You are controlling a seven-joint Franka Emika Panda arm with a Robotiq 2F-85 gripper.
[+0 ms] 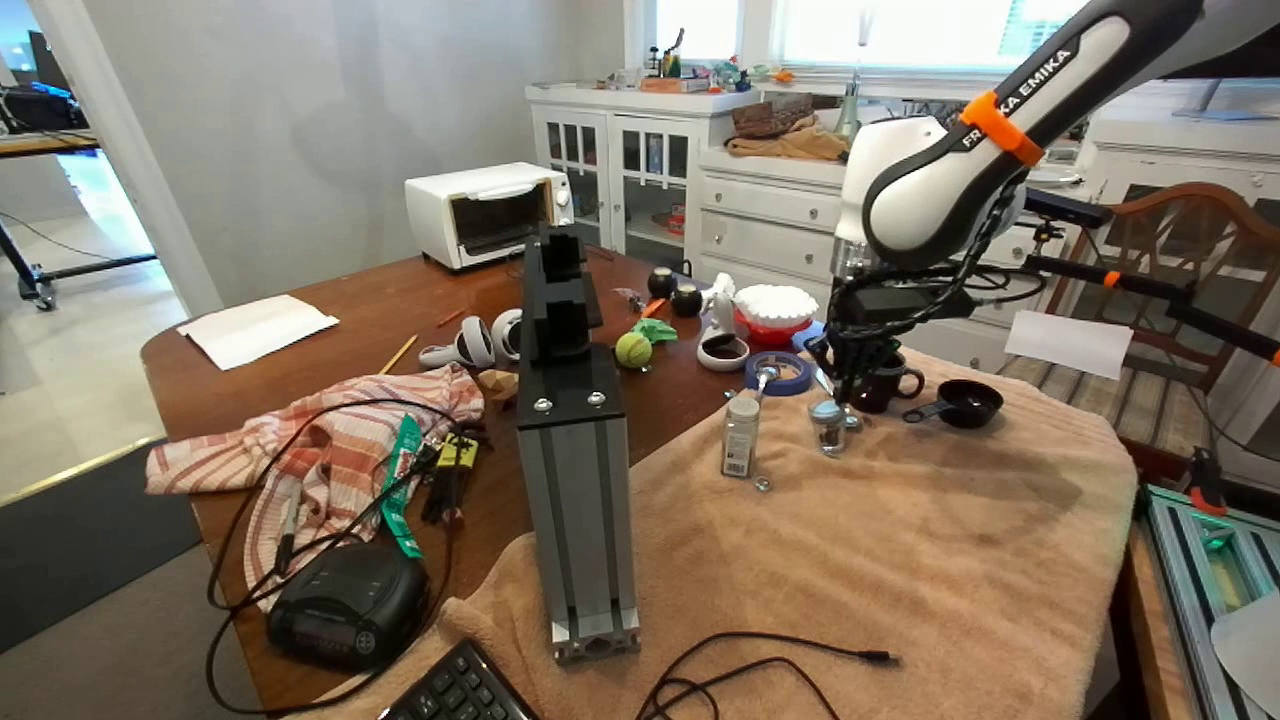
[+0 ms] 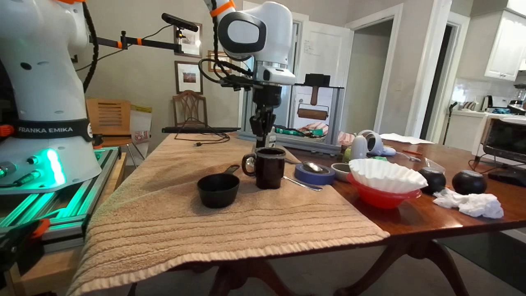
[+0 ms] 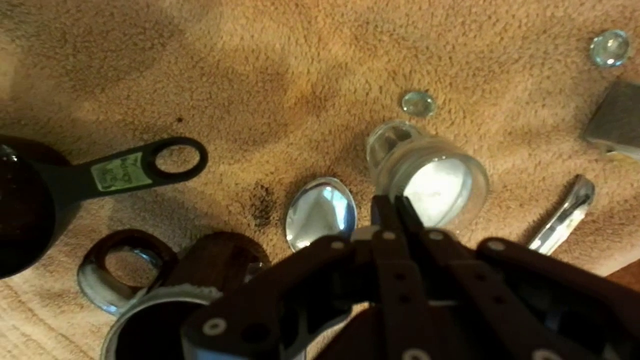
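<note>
My gripper (image 1: 843,394) points straight down over the towel, and its two dark fingers stand together. In the wrist view the shut gripper overlaps the near edge of a small clear glass jar (image 3: 444,186) with a pale top. Nothing shows between the fingertips; whether they touch the jar cannot be told. From the side, the jar (image 1: 828,434) stands on the towel just beside the fingers. A dark mug (image 2: 270,169) sits close by, in front of the gripper (image 2: 262,140) in the second exterior view.
A black measuring cup (image 2: 218,190) lies beside the mug. Around the jar are a shiny spoon bowl (image 3: 321,213), a metal handle (image 3: 564,216) and a clear glass bead (image 3: 418,104). A labelled bottle (image 1: 740,438) stands nearby. The towel's near part (image 1: 936,576) is mostly clear.
</note>
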